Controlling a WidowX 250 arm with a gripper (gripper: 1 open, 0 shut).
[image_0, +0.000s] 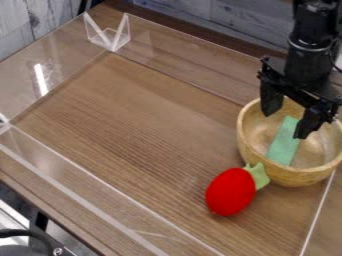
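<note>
The black gripper (291, 108) is at the upper right, over the back part of a tan bowl (254, 160), its fingers pointing down and standing open. A pale green elongated object (285, 142) lies in the bowl, below the gripper. A red object with a green top (233, 190), like a toy vegetable or fruit, lies on the table just outside the bowl at its lower left.
A clear plastic corner piece stands at the far upper left near the table's edge. The wooden table (120, 130) is clear across its middle and left.
</note>
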